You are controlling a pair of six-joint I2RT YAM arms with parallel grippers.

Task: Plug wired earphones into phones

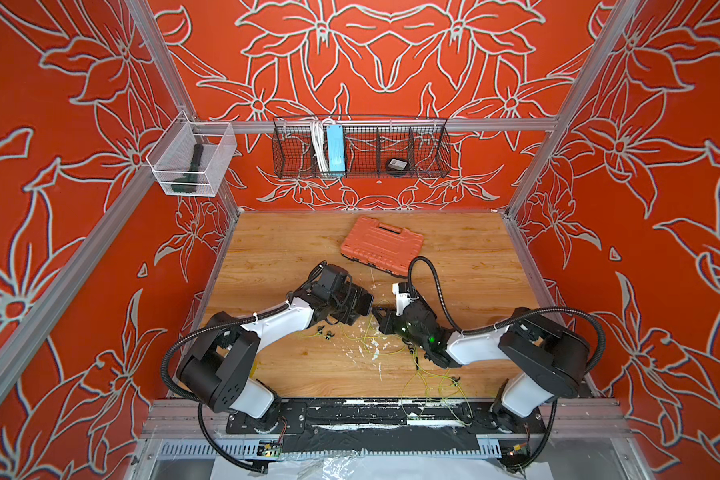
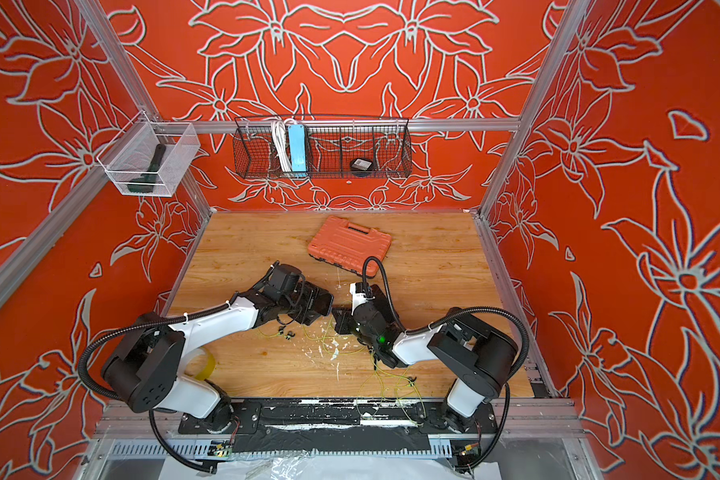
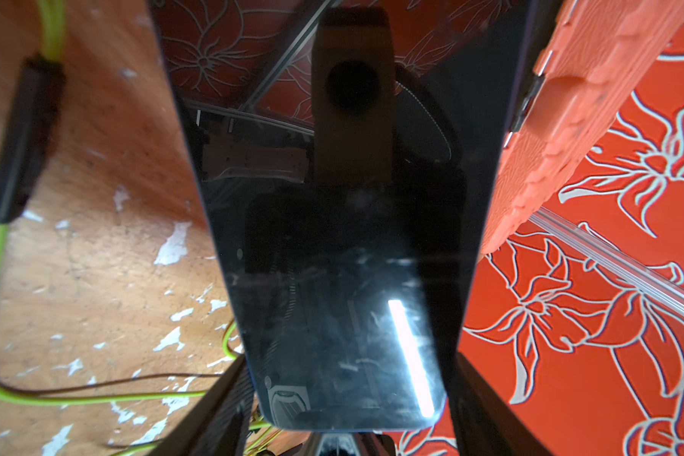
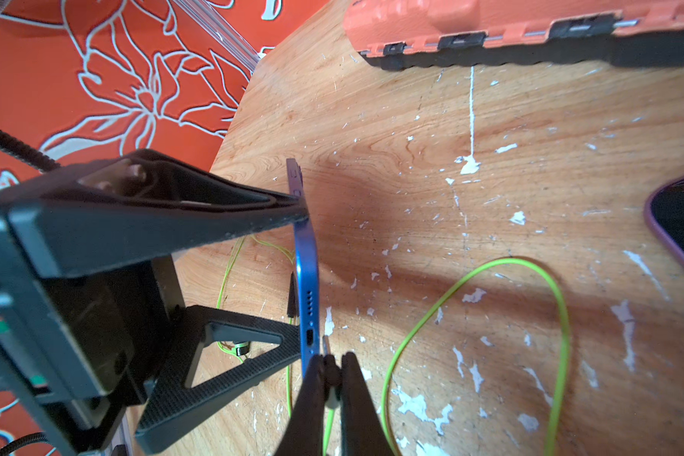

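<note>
A phone (image 3: pixel 357 273) with a dark glossy screen and blue frame (image 4: pixel 305 266) is upright in my left gripper (image 1: pixel 360 302), which is shut on it. My right gripper is shut on a small slim piece, probably the earphone plug, at the phone's bottom edge by its port; whether it is inserted I cannot tell. Yellow-green earphone cords (image 4: pixel 509 262) with black inline parts (image 3: pixel 26 136) lie on the table. A second phone (image 4: pixel 680 228) with a purple frame lies at the right in the right wrist view.
An orange case (image 1: pixel 381 244) lies at the table's back. A wire basket (image 1: pixel 392 144) and a clear bin (image 1: pixel 192 160) hang on the walls. The table's left and right rear areas are clear, with scuffed patches in the middle.
</note>
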